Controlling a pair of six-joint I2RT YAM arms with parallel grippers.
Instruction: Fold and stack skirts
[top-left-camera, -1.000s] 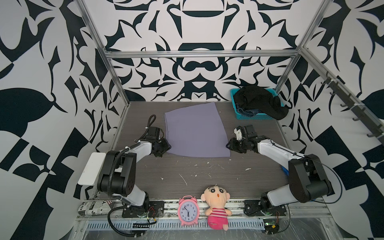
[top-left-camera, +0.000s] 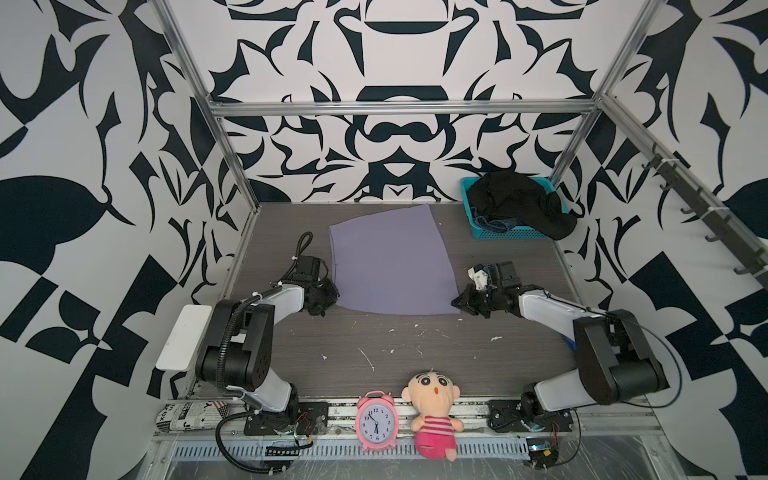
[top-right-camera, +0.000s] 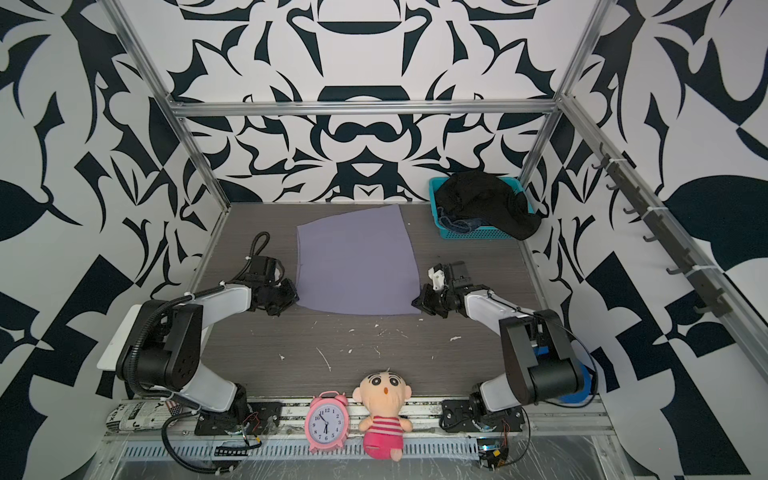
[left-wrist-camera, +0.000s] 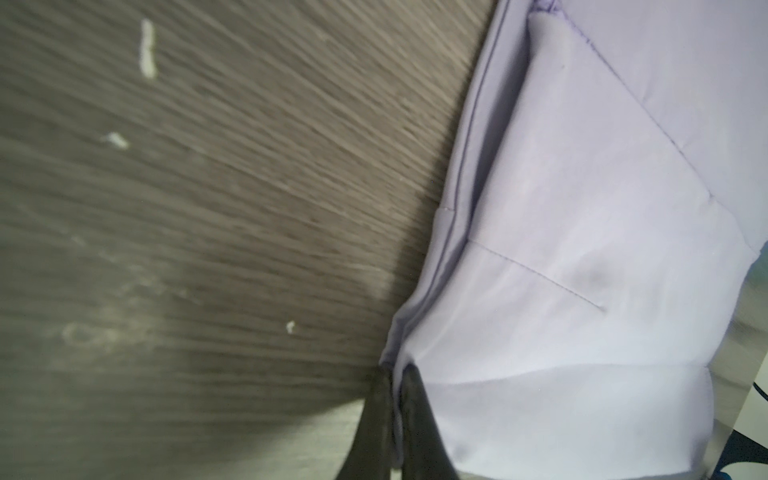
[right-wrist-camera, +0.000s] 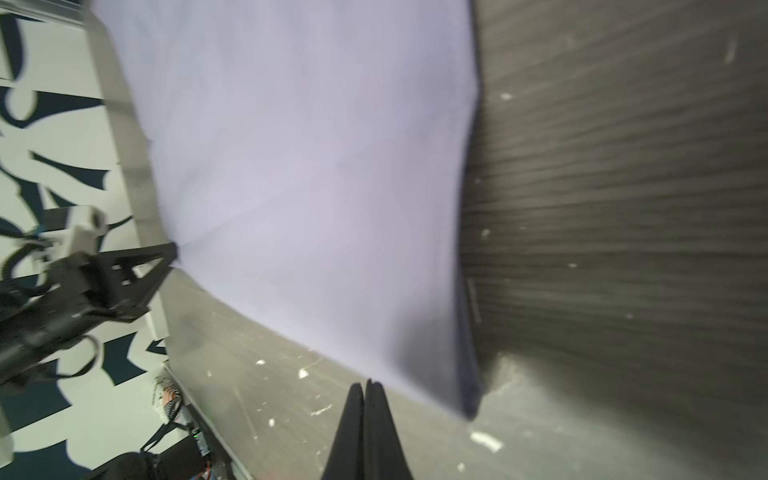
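A lavender skirt (top-left-camera: 392, 260) lies flat on the table, its waist or hem edges running toward the back wall. My left gripper is shut on the skirt's near left corner, a fold of cloth pinched between the fingertips. In the right wrist view my right gripper is shut with its fingertips together and no cloth between them. The skirt's near right corner (right-wrist-camera: 460, 392) sits outside those fingers, a little to their right in that view. From above, the right gripper (top-right-camera: 421, 304) hides that corner.
A teal basket (top-left-camera: 512, 233) with dark clothes (top-left-camera: 516, 200) stands at the back right. A pink clock (top-left-camera: 377, 421) and a plush doll (top-left-camera: 434, 412) sit at the front edge. Bare table (top-left-camera: 400, 352), with small white scraps, lies before the skirt.
The right gripper has shifted slightly toward the table's front. Its fingers closed at the skirt's near right corner but caught none of the cloth.
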